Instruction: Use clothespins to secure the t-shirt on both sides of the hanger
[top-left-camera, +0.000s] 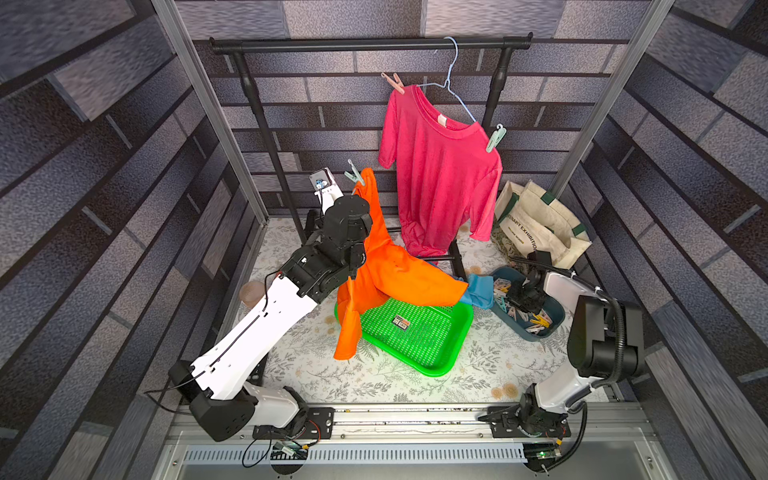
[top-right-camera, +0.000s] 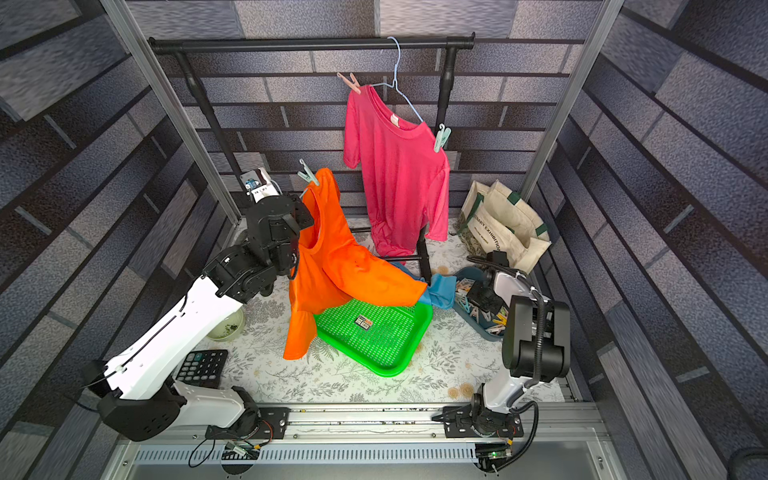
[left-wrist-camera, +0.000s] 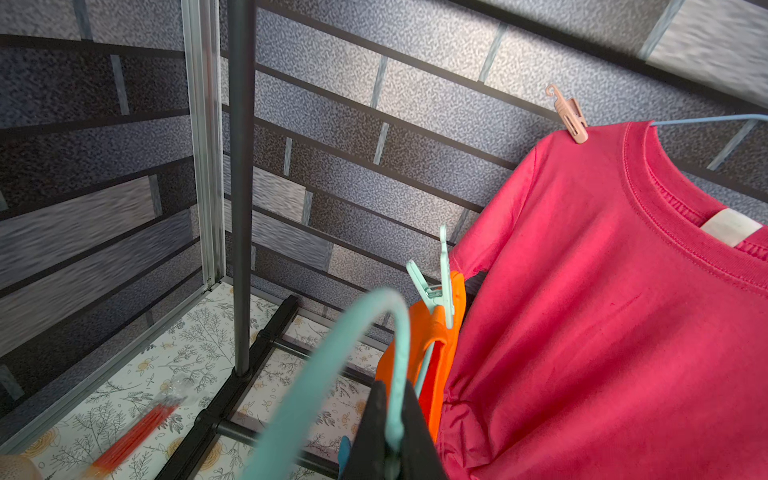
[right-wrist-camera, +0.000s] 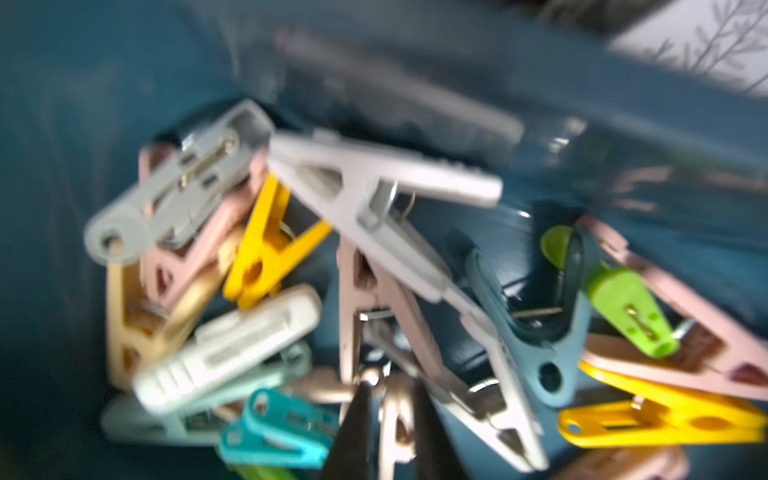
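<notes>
The orange t-shirt (top-left-camera: 392, 272) drapes from a light blue-green hanger (left-wrist-camera: 392, 304), whose hook curves large and blurred in the left wrist view. My left gripper is shut on that hook. A pale green clothespin (left-wrist-camera: 436, 284) grips the shirt's far shoulder; the near shoulder is hidden behind the left arm in the top views. My right gripper reaches down into the dark blue bin (top-left-camera: 526, 334) of mixed clothespins. Its fingers stand part open, and a beige clothespin (right-wrist-camera: 392, 464) shows between the fingers; no grip on it can be made out.
A pink-red t-shirt (top-left-camera: 440, 160) hangs on the black rack (top-left-camera: 368, 45) with a clothespin on each shoulder. Below the orange shirt lies a green tray (top-left-camera: 432, 364). Blue cloth (top-left-camera: 480, 292) touches the bin's left side; a canvas bag (top-left-camera: 544, 232) stands behind it.
</notes>
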